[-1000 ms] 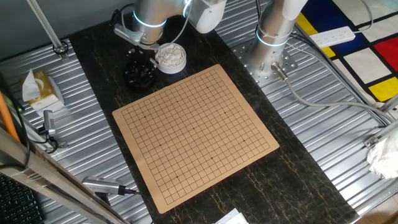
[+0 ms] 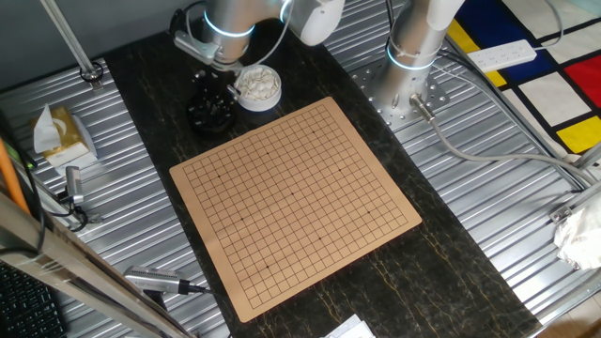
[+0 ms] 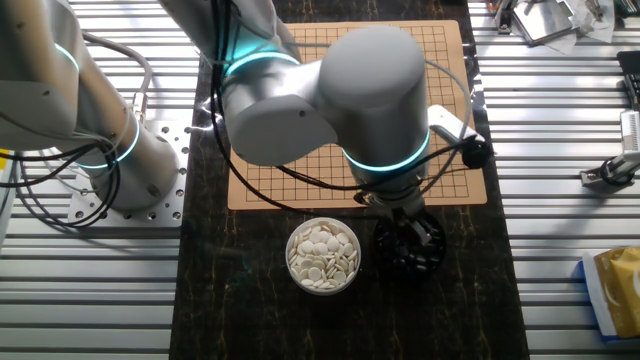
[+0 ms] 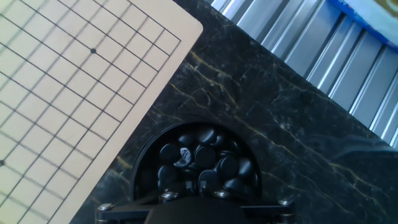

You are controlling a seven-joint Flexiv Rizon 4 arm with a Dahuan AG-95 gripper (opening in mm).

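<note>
A black bowl (image 4: 138, 163) filled with round black stones (image 4: 205, 155) stands on the dark marbled table, beyond the corner of the wooden Go board. My gripper is over the bowl's near side, its dark fingers hard to make out against the stones. Whether they are apart or touch a stone cannot be told. In exterior view 1 the gripper (image 2: 220, 92) hangs at the bowl, next to a white bowl (image 2: 260, 101) of white stones. The Go board (image 2: 293, 202) is bare in that view.
The white bowl (image 3: 324, 255) stands close beside the black one. The base column of my arm (image 2: 410, 61) rises right of the table. A tissue box (image 2: 68, 141) sits off the table's left side. Bare table lies at the front right of the board.
The arm above the bowls has shifted slightly up and to the right in exterior view 1. The board and the bowls have stayed where they were.
</note>
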